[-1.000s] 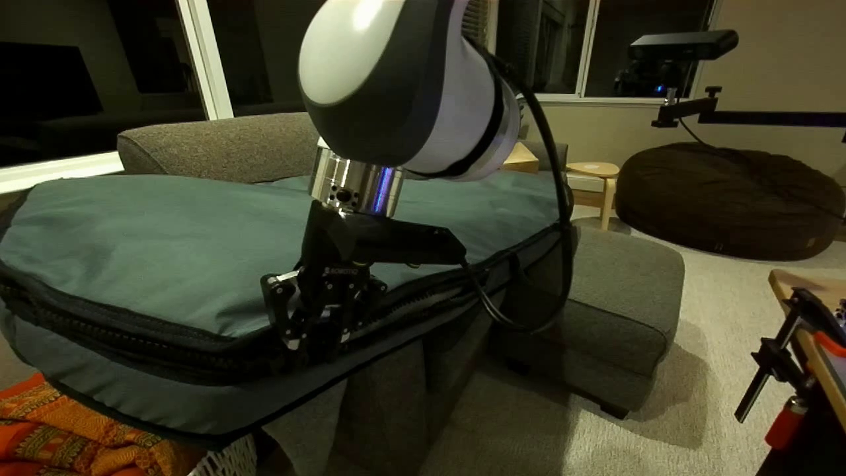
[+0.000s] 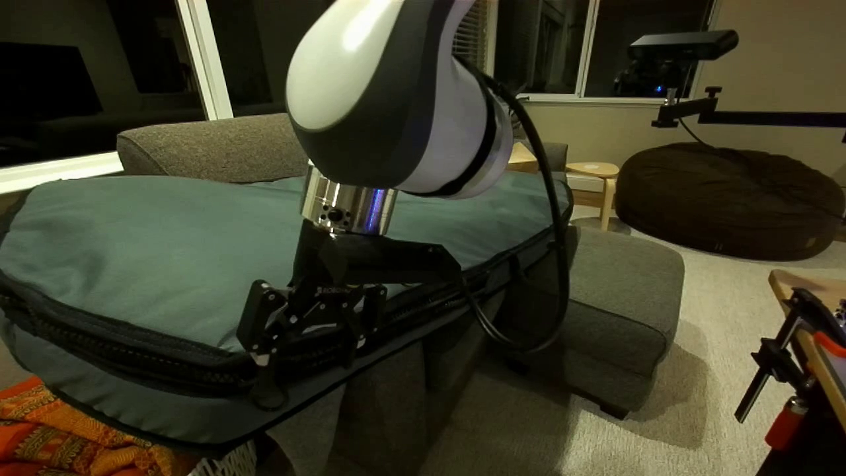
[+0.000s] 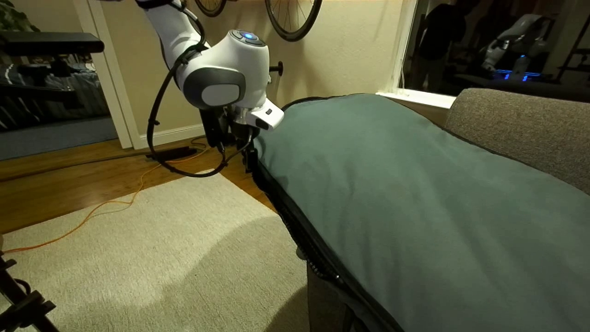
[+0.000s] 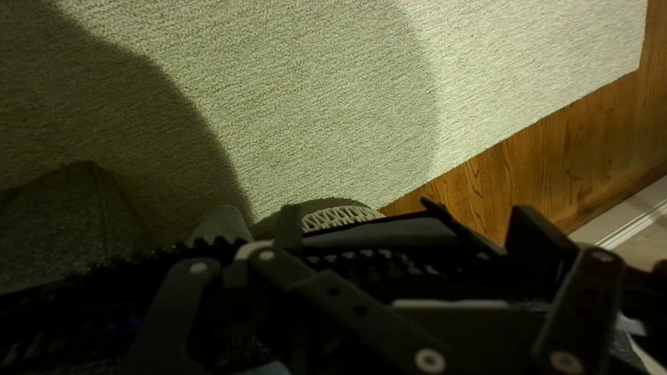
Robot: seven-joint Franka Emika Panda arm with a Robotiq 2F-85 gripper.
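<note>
A large teal padded bag (image 2: 174, 246) with a black zipper (image 2: 151, 349) along its side lies across the grey couch. My gripper (image 2: 309, 349) is open at the bag's near zipper edge, its fingers spread apart. Just below its left finger a small dark loop (image 2: 270, 394) hangs against the bag's side; whether a finger touches it I cannot tell. In the wrist view a dark edge with zipper teeth (image 4: 369, 254) shows between the open fingers. Exterior view 2 shows the bag's top (image 3: 387, 182), while the arm hides most of the gripper there.
The couch back (image 2: 214, 149) rises behind the bag and a grey ottoman (image 2: 618, 293) stands to its right. An orange patterned blanket (image 2: 71, 436) lies below the bag's left end. Pale carpet (image 3: 166, 249) beside the couch is clear. The arm's black cable (image 2: 564, 277) loops close to the bag.
The gripper has moved left and slightly down along the zipper edge, and its fingers stand wider apart. A dark loop now shows beneath it. The bag's edge there looks slightly shifted.
</note>
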